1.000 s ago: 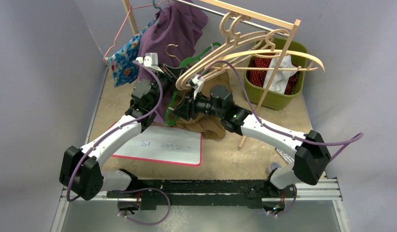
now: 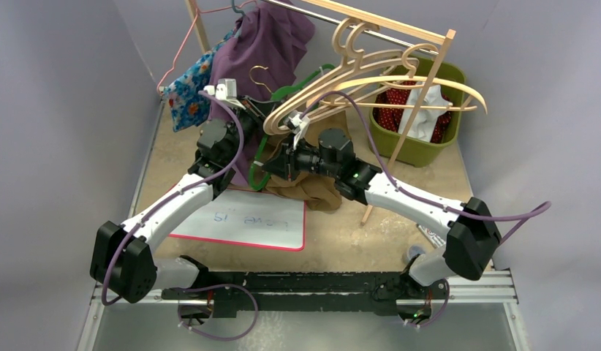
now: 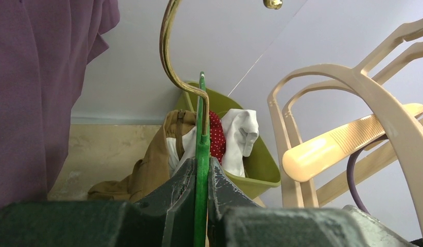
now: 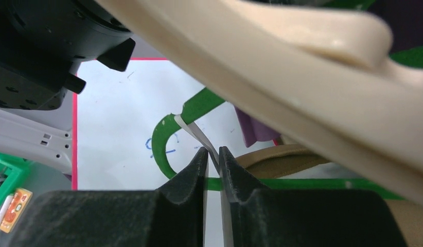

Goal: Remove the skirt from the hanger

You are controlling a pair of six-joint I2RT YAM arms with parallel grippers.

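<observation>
The brown skirt (image 2: 312,189) hangs below a green hanger (image 2: 258,175) with a brass hook (image 3: 169,51). My left gripper is shut on the hanger's green body just under that hook. In the right wrist view, a thin white loop strap (image 4: 194,131) runs from the notch near the hanger's end to my right gripper, which is shut on it. The hanger's lower bar passes at the right fingers (image 4: 186,188). Part of the skirt's waistband (image 4: 286,159) shows beyond, with the rest hidden by a wooden hanger.
Several wooden hangers (image 2: 356,69) crowd close to both grippers; one crosses the right wrist view. Purple cloth (image 2: 265,44) hangs on the left. An olive bin (image 2: 414,150) with clothes stands at the right. The whiteboard (image 2: 246,223) lies below, near the front.
My right gripper's fingers have come together. Both arms stay almost in place, and the wooden hanger on the right has swung slightly.
</observation>
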